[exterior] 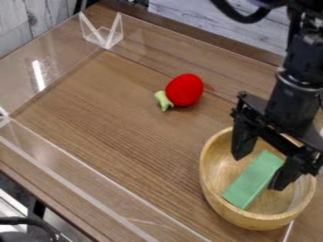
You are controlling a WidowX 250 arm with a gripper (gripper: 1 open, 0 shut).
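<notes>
My gripper (260,140) hangs open over a tan bowl (216,166) at the lower right, its fingers reaching down toward a green rectangular block (252,184) that lies in the bowl. The green block shows between the fingers. A red round object (186,88) and a small light-green piece (163,99) lie together on the wooden table (101,142) at the upper middle.
A clear plastic V-shaped piece (104,32) stands at the back left. The middle and left of the table are clear. A dark shape shows at the lower left corner.
</notes>
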